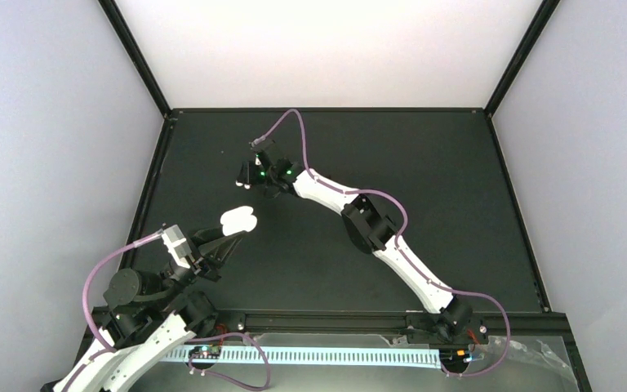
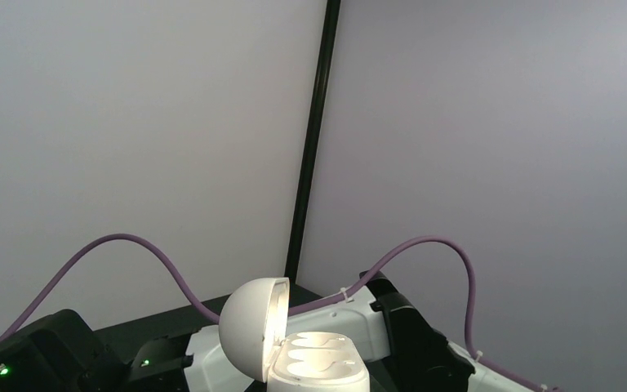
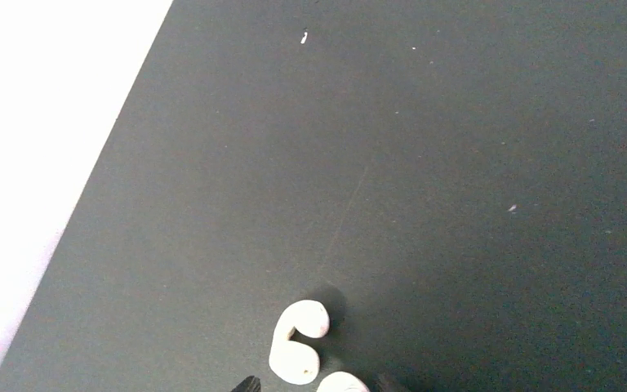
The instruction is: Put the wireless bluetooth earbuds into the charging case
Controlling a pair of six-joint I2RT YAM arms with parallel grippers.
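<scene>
My left gripper is shut on the white charging case, holding it above the table. In the left wrist view, the case's rounded lid stands raised and the slots inside look empty. The two white earbuds lie on the black table at the tips of my right gripper. From the right wrist view, one curved earbud is just ahead of the fingers. The other earbud shows partly at the bottom edge, between the parted fingertips. Whether either finger touches it is unclear.
The black table is bare to the right and behind the right arm. A white wall borders it on the left in the right wrist view. Purple cables loop above both arms.
</scene>
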